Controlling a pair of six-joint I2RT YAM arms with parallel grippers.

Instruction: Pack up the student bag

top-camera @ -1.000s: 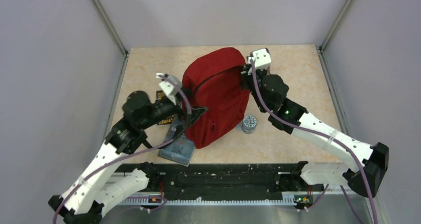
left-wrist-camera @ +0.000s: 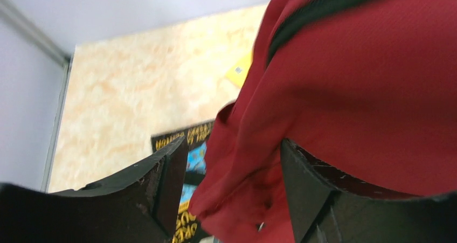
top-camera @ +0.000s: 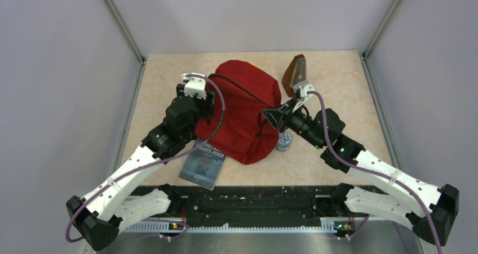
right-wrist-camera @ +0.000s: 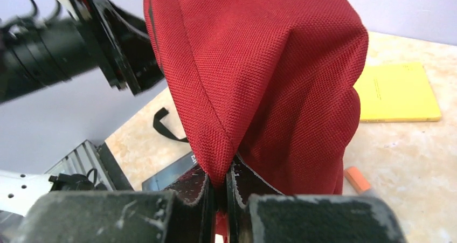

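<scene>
The red bag [top-camera: 239,133] hangs slanted over the middle of the table, its dark zipper line running across it. My right gripper [top-camera: 268,116] is shut on its edge; in the right wrist view the gathered red cloth runs down between the closed fingers. At the bag's left side, my left gripper [top-camera: 207,105] stands with its fingers [left-wrist-camera: 170,178] apart. Red fabric [left-wrist-camera: 248,146] shows in that gap, but neither finger is visibly clamped on it. The inside of the bag is hidden.
A "Nineteen Eighty-Four" book [top-camera: 204,165] lies at the front left, partly under the bag. A round tin [top-camera: 283,142] stands close to the bag's right side. Behind are a brown case [top-camera: 293,75] and a yellow item [right-wrist-camera: 399,92]. The table's right side is clear.
About a second ago the zipper edge slanted up to the right between both grippers. Now the right gripper is lower and nearer the front, the bag tilts down to the right, and its lowest part has shifted to the right.
</scene>
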